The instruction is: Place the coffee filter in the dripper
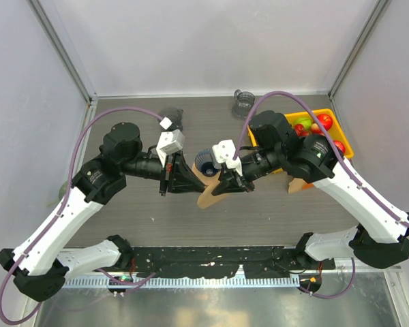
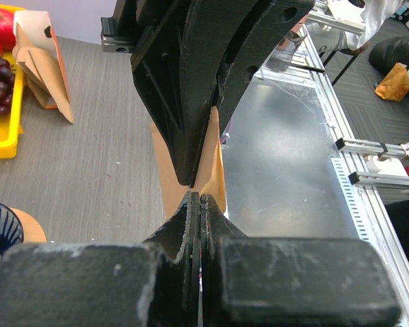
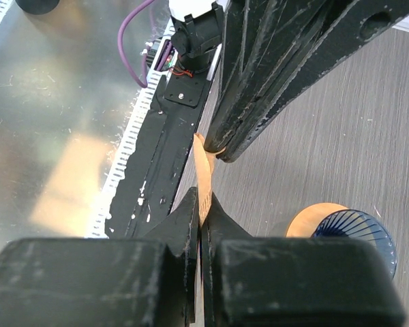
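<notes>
A brown paper filter point(image 1: 208, 197) is held upright in my right gripper at the centre. My right gripper is shut on it, its folded edge rising from the fingertips. My left gripper is shut right beside the paper; whether paper is caught in its fingertips is hard to see. The dark ribbed dripper point(image 3: 351, 231) stands on a tan base point(image 3: 307, 219) on the table behind the filter, apart from it.
A yellow bin of fruit point(image 1: 324, 119) stands at the back right, with a folded brown packet point(image 2: 44, 75) beside it. A glass mug point(image 1: 243, 103) is at the back. The front table is clear.
</notes>
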